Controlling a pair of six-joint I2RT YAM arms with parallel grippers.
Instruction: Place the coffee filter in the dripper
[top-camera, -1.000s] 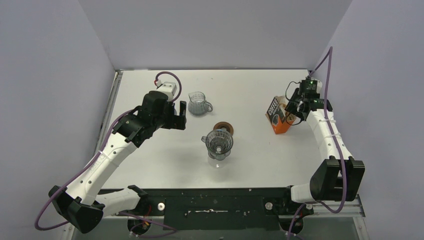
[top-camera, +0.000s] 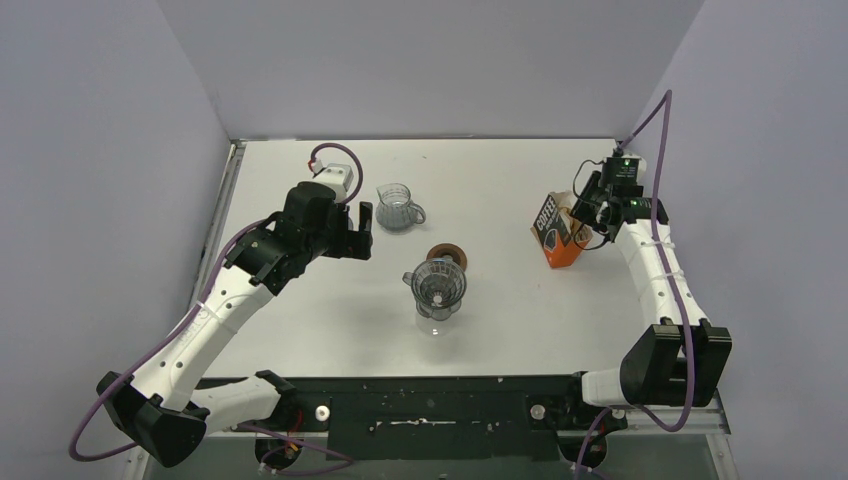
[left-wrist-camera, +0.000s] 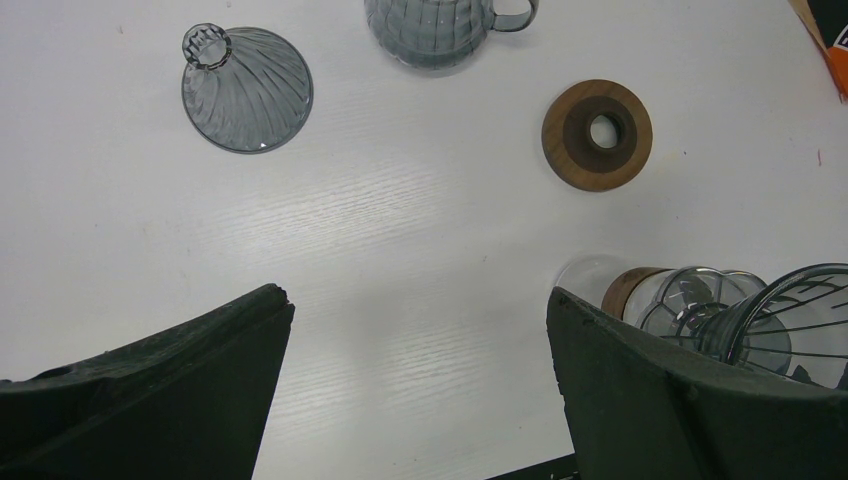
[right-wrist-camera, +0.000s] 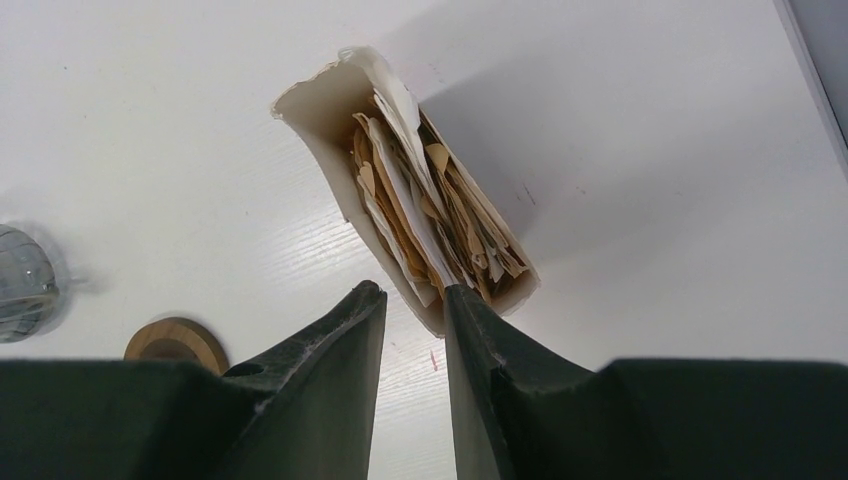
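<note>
An opened orange and black box (top-camera: 562, 234) stands at the right of the table. In the right wrist view, several brown and white paper filters (right-wrist-camera: 430, 205) stick up inside the box. Above the box is my right gripper, its fingers parted by a narrow gap with no filter between them. The grey glass dripper (top-camera: 438, 284) sits on its clear stand near the table's front middle, its wide mouth upward; no paper shows in it. Over the left side of the table, my left gripper is wide open and empty, apart from the dripper.
A glass jug (top-camera: 397, 208) stands at the back left. Behind the dripper lies a wooden ring (left-wrist-camera: 597, 135). A ribbed glass cone (left-wrist-camera: 250, 95) rests wide side down under the left arm. Bare table lies between the dripper and the box.
Over the last second my right arm has shifted slightly to the right near the box. The left arm, the dripper and the box stand where they were.
</note>
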